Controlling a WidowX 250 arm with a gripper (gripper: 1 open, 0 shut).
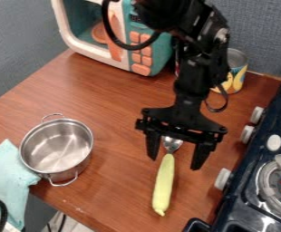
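My black gripper [175, 154] hangs open over the wooden counter, its two fingers spread to either side of a utensil with a metal head [172, 143] and a long pale yellow handle [164, 186]. The utensil lies on the counter, pointing toward the front. Whether the fingertips touch the counter I cannot tell.
A steel pot [57, 148] sits at left beside a light blue cloth [7, 173]. A stove [259, 190] borders the right. At the back stand a toy microwave [85, 27] and a can [233, 72], partly behind the arm. The counter between the pot and the microwave is clear.
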